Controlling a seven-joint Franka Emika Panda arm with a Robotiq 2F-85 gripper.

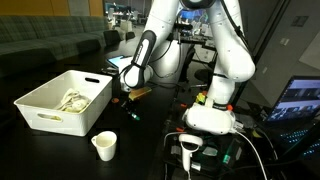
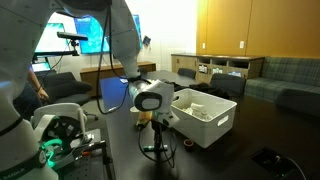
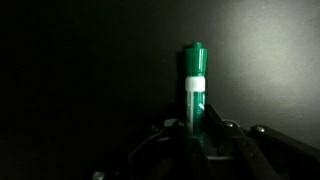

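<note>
A green marker with a white band [image 3: 195, 84] lies on the dark table, its far end clear in the wrist view. Its near end runs in between the dark fingers of my gripper, which is shut on it. In exterior view 1 the gripper [image 1: 133, 101] points down at the tabletop, right of the white box. The marker [image 2: 154, 149] shows as a small green piece under the hand in exterior view 2. Its gripped end is mostly hidden by the fingers.
A white box [image 1: 55, 121] holding a pale, crumpled item [image 1: 73, 101] stands left of the hand. A white mug [image 1: 105, 146] sits nearer the front. Dark table between mug and gripper is bare. A laptop [image 1: 296, 105] is at the far right.
</note>
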